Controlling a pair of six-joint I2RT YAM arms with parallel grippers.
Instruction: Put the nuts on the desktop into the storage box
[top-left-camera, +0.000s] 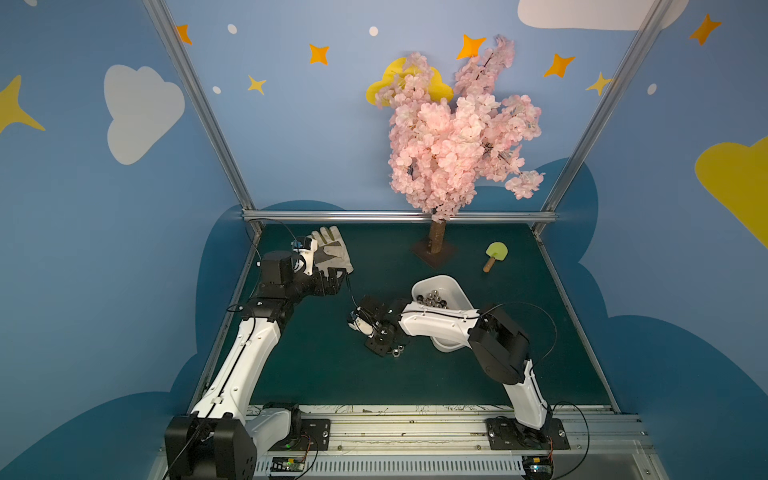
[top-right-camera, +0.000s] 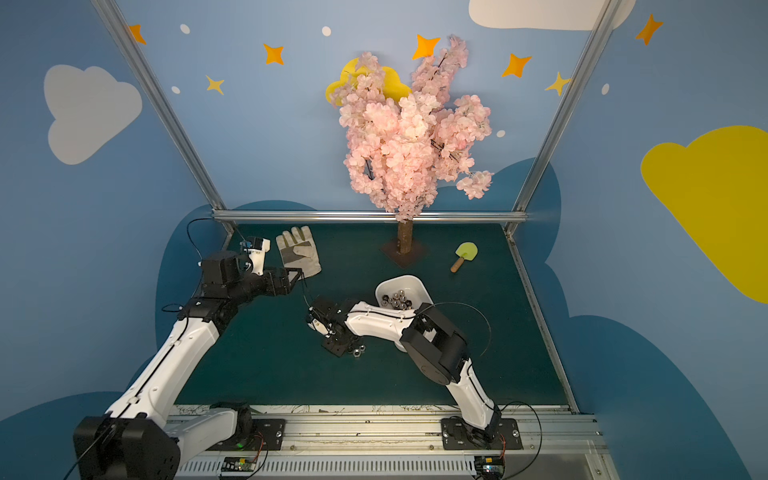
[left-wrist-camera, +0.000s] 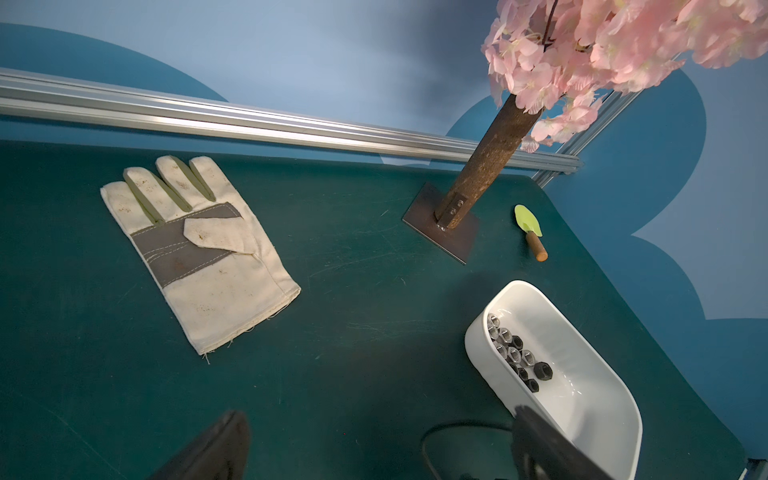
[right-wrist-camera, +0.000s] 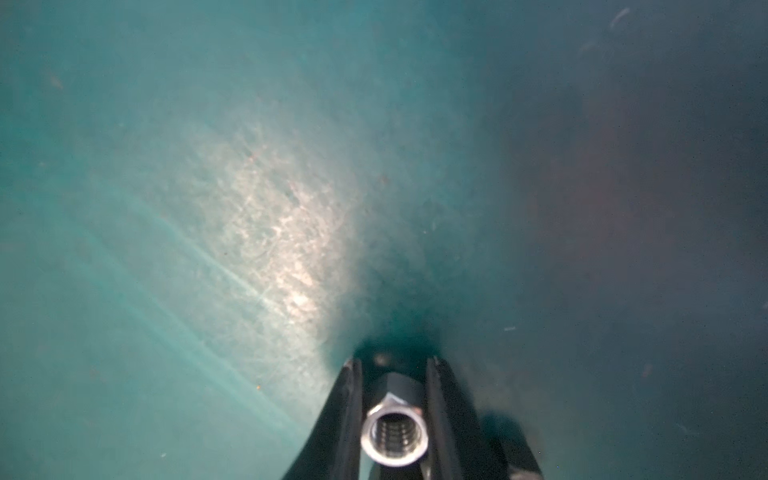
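Note:
A silver hex nut (right-wrist-camera: 394, 436) is between the two fingers of my right gripper in the right wrist view. Both fingers (right-wrist-camera: 348, 412) lie close along its sides; whether they grip it cannot be told. Part of another nut (right-wrist-camera: 524, 473) shows outside the right-hand finger. From the top left, shiny nuts (top-left-camera: 397, 352) appear on the desktop beside this gripper. The white storage box (left-wrist-camera: 596, 408) holds several silver and dark nuts (left-wrist-camera: 516, 352) at one end; my right arm covers part of it from above. My left gripper is open and empty, over the left side.
A work glove (left-wrist-camera: 216, 272) lies near the left gripper. Behind the box stands a blossom tree on a metal base (top-left-camera: 434, 254), with a green trowel (top-left-camera: 496, 252) to its right. The front of the desktop (top-left-camera: 320, 376) is clear.

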